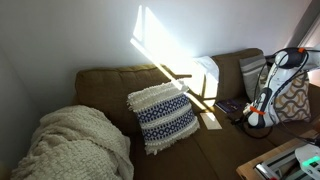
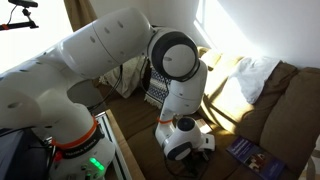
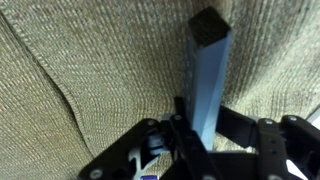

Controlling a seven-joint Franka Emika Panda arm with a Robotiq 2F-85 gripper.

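Note:
In the wrist view a slim blue-grey stick-like object [image 3: 208,85] with a black end lies on ribbed brown couch fabric [image 3: 100,70]. It runs lengthwise between the black fingers of my gripper, one on either side of it. The fingers sit close to the object, but whether they press on it cannot be made out. Exterior view 2 has my gripper [image 2: 203,157] low over the couch seat, its tips dark and hard to separate. In exterior view 1 the arm [image 1: 262,110] reaches down at the couch's right end, and the object cannot be picked out.
A blue-and-white pillow [image 1: 167,118] leans on the backrest, with a cream blanket [image 1: 72,148] at the left. A white sheet [image 1: 210,121] and a dark booklet [image 2: 257,158] lie near the gripper. A patterned pillow [image 1: 293,100] stands behind the arm. The middle seat is mostly bare.

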